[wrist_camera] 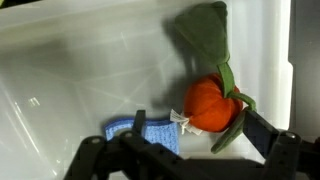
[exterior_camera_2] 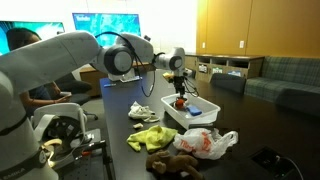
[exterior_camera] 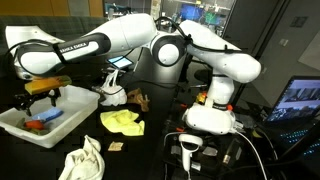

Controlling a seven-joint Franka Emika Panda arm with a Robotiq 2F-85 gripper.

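A white bin [exterior_camera: 72, 124] holds a red-orange plush thing [wrist_camera: 206, 104] with green leafy parts [wrist_camera: 206, 32] and a blue cloth-like item [wrist_camera: 157, 134]. Over these hangs my gripper, its fingers wide apart and nothing held. In the wrist view the red thing lies ahead of the gap, towards the right finger [wrist_camera: 262, 133], while the left finger [wrist_camera: 139, 126] overlaps the blue item. Exterior view 2 has the red thing [exterior_camera_2: 180, 102] beside the blue item [exterior_camera_2: 194, 110], just below the gripper. Whether the fingers touch anything is unclear.
Outside the bin lie a yellow cloth [exterior_camera: 122, 122], a pale cloth [exterior_camera: 84, 160], a white plastic bag [exterior_camera_2: 208, 145] and a brown plush toy [exterior_camera_2: 174, 164]. The bin's wall [wrist_camera: 275, 60] stands close on the right in the wrist view.
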